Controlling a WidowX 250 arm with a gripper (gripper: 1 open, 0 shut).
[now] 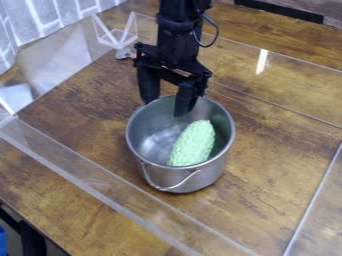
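Note:
A grey metal pot with a wire handle stands on the wooden table, and a pale green oblong object with a textured surface lies inside it. My black gripper hangs over the back rim of the pot, its two fingers spread apart on either side. I see nothing held between the fingers.
A clear plastic sheet or barrier runs along the left and front of the wooden table. Small pale items sit at the back left behind the arm. The table right of the pot is clear.

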